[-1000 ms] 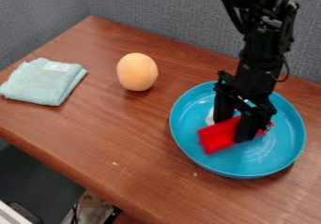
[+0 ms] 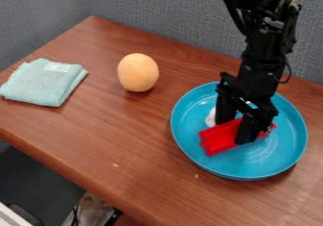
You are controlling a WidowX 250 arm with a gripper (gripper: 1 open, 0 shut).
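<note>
My black gripper (image 2: 244,116) reaches down from the upper right into the blue plate (image 2: 284,150), shut on a red block (image 2: 218,139) that rests in the plate, tilted toward the lower left. A small white object (image 2: 212,118) lies in the plate beside the block, partly hidden by my fingers.
An egg-shaped tan object (image 2: 138,72) stands left of the plate, and a folded pale green cloth (image 2: 43,82) lies at the table's left. The wooden table (image 2: 108,154) is clear in the front middle. A grey partition (image 2: 164,12) runs along the back.
</note>
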